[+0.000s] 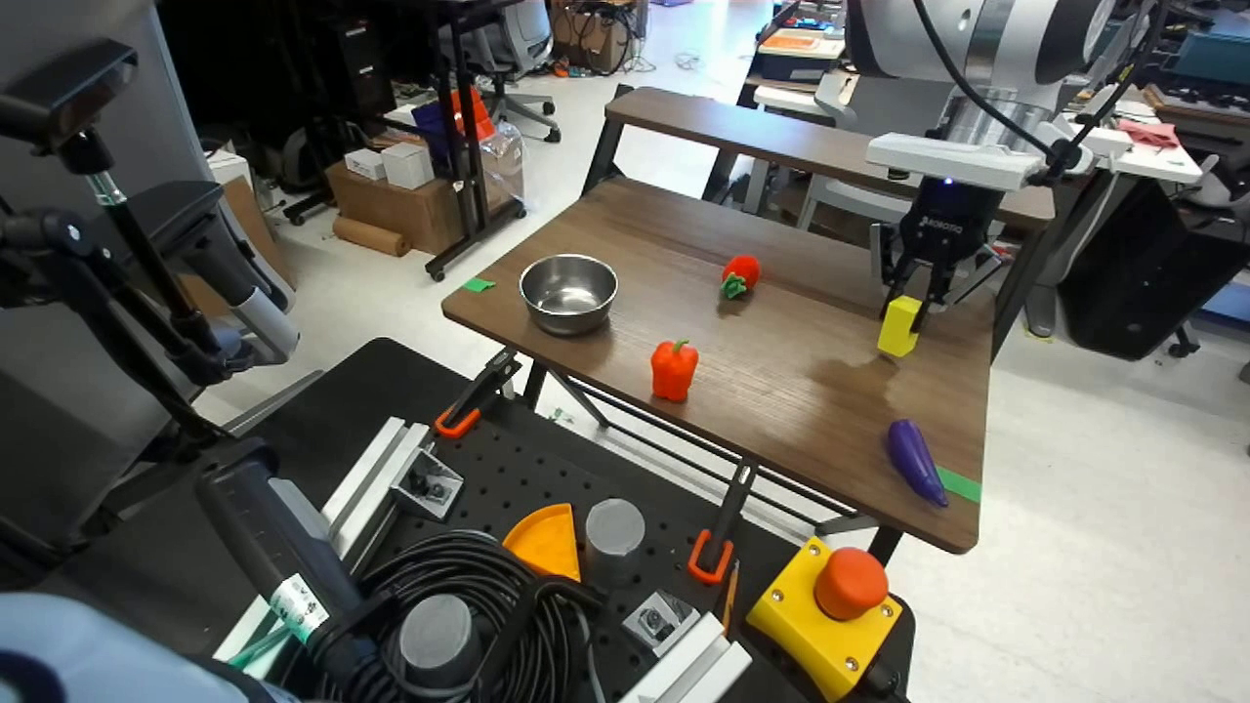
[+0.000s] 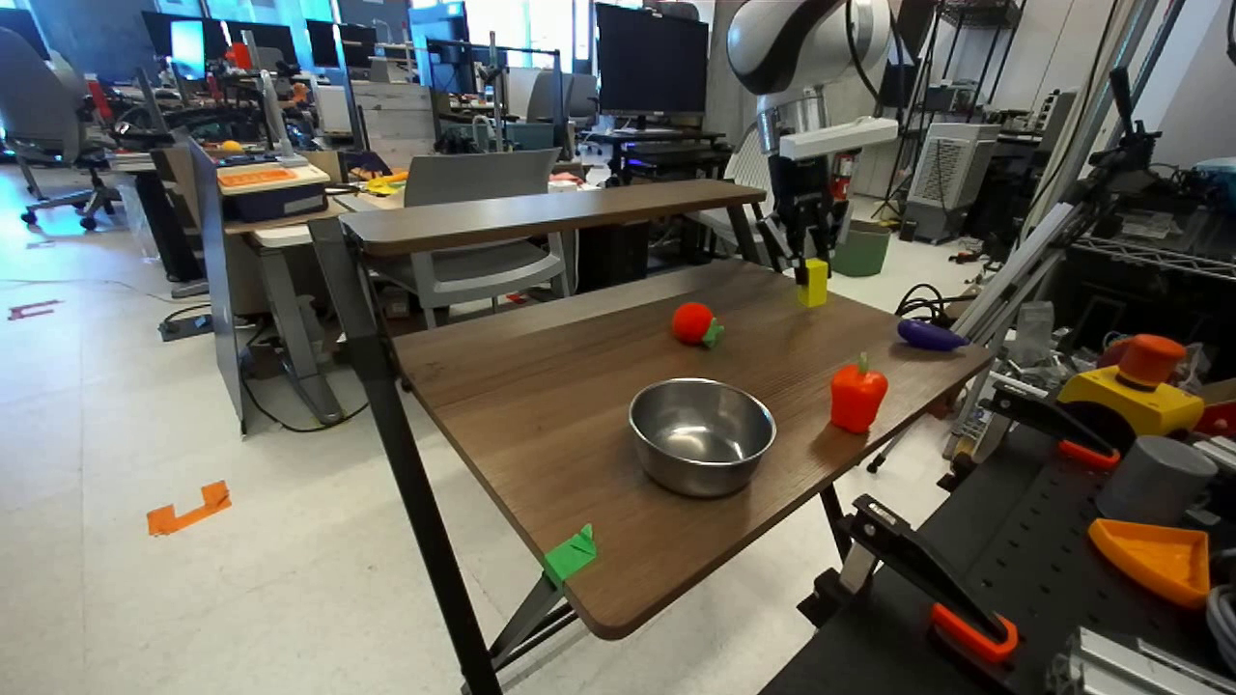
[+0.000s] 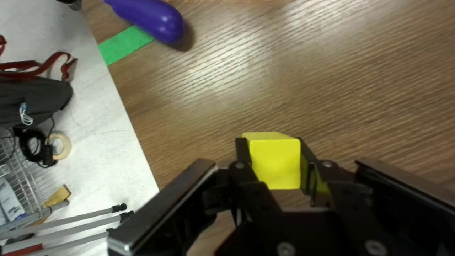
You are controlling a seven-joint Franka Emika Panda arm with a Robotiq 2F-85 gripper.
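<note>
A yellow block [image 1: 898, 327] is pinched between the fingers of my gripper, which is shut on it. In the second exterior view the block [image 2: 813, 284] hangs upright near the far right of the table; whether its bottom touches the wood is hard to tell. The wrist view shows one end of the block [image 3: 275, 164] with a dark finger on either side. On the table [image 1: 797, 351] lie a purple eggplant [image 1: 915, 462], an orange-red bell pepper [image 1: 674, 371] and a red tomato-like piece [image 1: 739, 273] with green leaves. An empty metal bowl [image 1: 568, 294] stands at the left.
A raised shelf [image 1: 809, 145] runs along the table's back edge. Green tape [image 1: 959, 485] lies beside the eggplant, and clamps [image 1: 723, 527] with orange ends sit by the front edge. The wood between block and bowl is mostly bare.
</note>
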